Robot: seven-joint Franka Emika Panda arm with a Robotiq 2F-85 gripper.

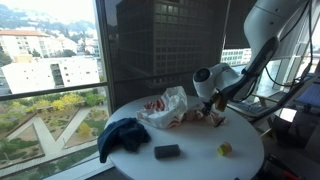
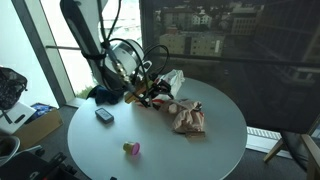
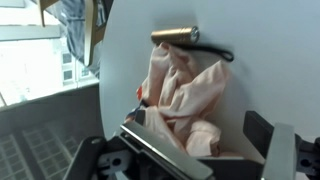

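Observation:
My gripper is open, its two fingers spread wide along the bottom of the wrist view. Between and beyond them lies a crumpled pale pink cloth (image 3: 185,95), which I cannot see gripped. In exterior view 2 the gripper (image 2: 158,99) hangs over the round table, left of the pink cloth (image 2: 188,119). A copper-coloured cylinder (image 3: 175,36) with a black strap lies close to the cloth. Exterior view 1 has a white bag with red print (image 1: 163,108) beside the gripper, on its left.
A dark blue cloth (image 1: 122,134) lies at the table's left edge. Nearer the front are a dark grey block (image 1: 167,152) and a small yellow cup-like object (image 1: 224,149). The right side of the table (image 2: 222,132) is bare in exterior view 2. Windows stand close behind.

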